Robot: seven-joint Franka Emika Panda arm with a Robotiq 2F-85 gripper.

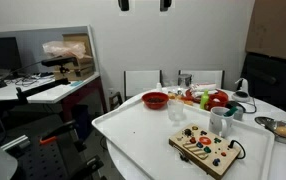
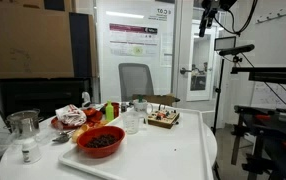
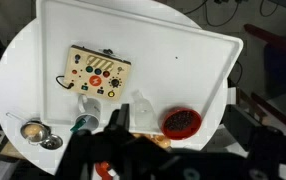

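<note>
High above the table, my gripper (image 1: 143, 6) stands open with its fingers wide apart and nothing between them. A white tray (image 3: 168, 55) lies below it. On the tray in the wrist view are a wooden board with colored knobs (image 3: 98, 73) and a clear cup (image 3: 142, 110). A red bowl with dark pieces inside (image 3: 181, 124) sits near the tray's lower right corner. A white mug (image 1: 220, 122) stands just behind the board in exterior view 1. All of these are well apart from my fingers.
Colorful items (image 1: 208, 99) crowd the table behind the tray. A metal pan (image 1: 282, 129) lies at the right in exterior view 1, and a metal pot (image 2: 23, 124) stands at the far left in exterior view 2. Much of the tray is bare.
</note>
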